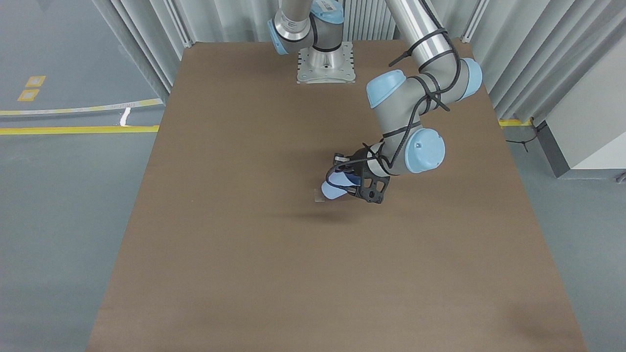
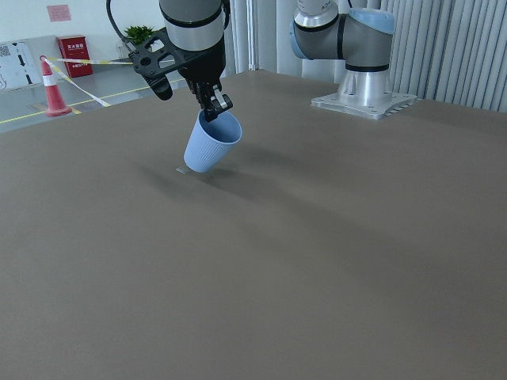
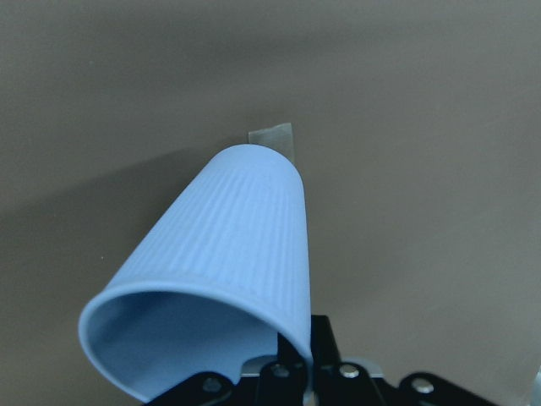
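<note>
A ribbed light blue cup (image 2: pixel 207 146) hangs tilted from my gripper (image 2: pixel 216 107), which is shut on its rim, in the left view. The wrist view shows the cup (image 3: pixel 221 235) with its mouth toward the black fingers at the bottom and its base over a small clear grey patch (image 3: pixel 270 137) on the table. In the front view the cup (image 1: pixel 333 191) is partly hidden under the gripper (image 1: pixel 350 179).
The brown table (image 1: pixel 293 264) is otherwise bare. The base of my own arm (image 1: pixel 325 70) stands at the back edge. Floor, curtains and a white block lie beyond the table's edges.
</note>
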